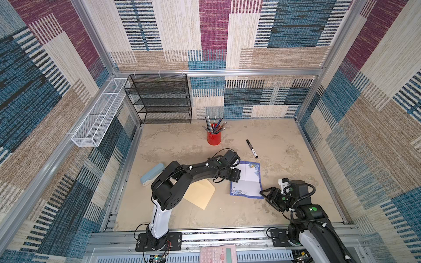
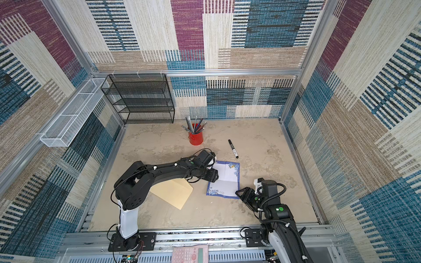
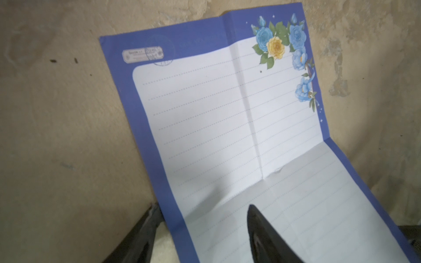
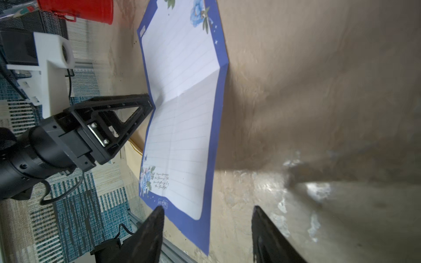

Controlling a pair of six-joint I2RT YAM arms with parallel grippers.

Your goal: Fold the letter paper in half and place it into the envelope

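The letter paper [image 1: 250, 186], white with a blue floral border, lies right of centre on the table. A crease runs across its middle, and its near right corner looks raised in the right wrist view. At its left edge, by that crease, is my left gripper, fingers apart and nothing visibly clamped between them. My right gripper stands open at the paper's near right corner [image 4: 199, 232], which shows between its spread fingers; contact is not clear. The yellow envelope [image 1: 200, 193] lies left of the paper, partly under the left arm.
A red cup of pens [image 1: 214, 138] stands behind the left gripper. A black marker [image 1: 252, 149] lies beyond the paper, and a light-blue object [image 1: 152, 174] sits far left. Table to the right of the marker is clear.
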